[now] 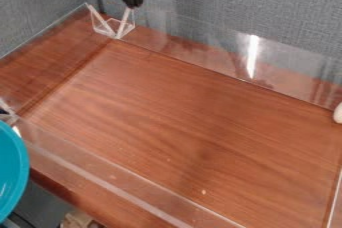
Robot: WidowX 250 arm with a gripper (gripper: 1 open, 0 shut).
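My gripper (131, 2) hangs at the top of the view, dark, its fingertips raised above the back left corner of the wooden tray (187, 122) with clear plastic walls. It appears shut, with nothing visible between its fingers. Below it, a clear plastic corner piece (112, 28) stands at the junction of the walls.
A turquoise round object (7, 172) sits outside the tray at the lower left. A white object (337, 112) shows at the right edge. The wooden floor of the tray is bare.
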